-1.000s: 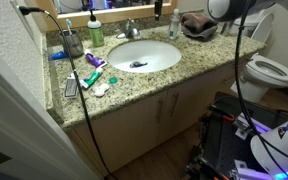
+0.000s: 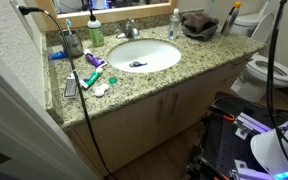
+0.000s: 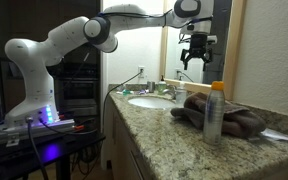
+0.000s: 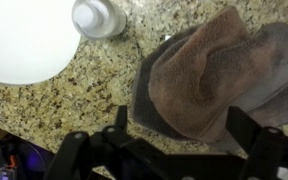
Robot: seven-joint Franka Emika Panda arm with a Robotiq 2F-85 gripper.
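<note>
In the wrist view, my gripper is open, its two dark fingers wide apart with nothing between them. Below it on the counter lies a crumpled brown and grey towel (image 4: 202,82). The second exterior view shows the gripper (image 3: 195,46) held high above the counter, well clear of the bunched towel (image 3: 234,118). A silver spray can with an orange cap stands in front of that towel. By the sink is a white-topped bottle (image 4: 100,17). From the first exterior view the gripper is absent, and the towel (image 2: 198,24) sits at the counter's far right end.
The white sink (image 2: 144,56) is set into the speckled counter (image 2: 116,100). Left of it are a green soap bottle (image 2: 96,35) with a black pump top, a cup (image 2: 72,43) and several small items. Behind the arm is a mirror (image 3: 206,65). Bare counter lies in front of the sink.
One second ago the gripper showed above the back of the sink in the first exterior view. The counter items look unmoved.
</note>
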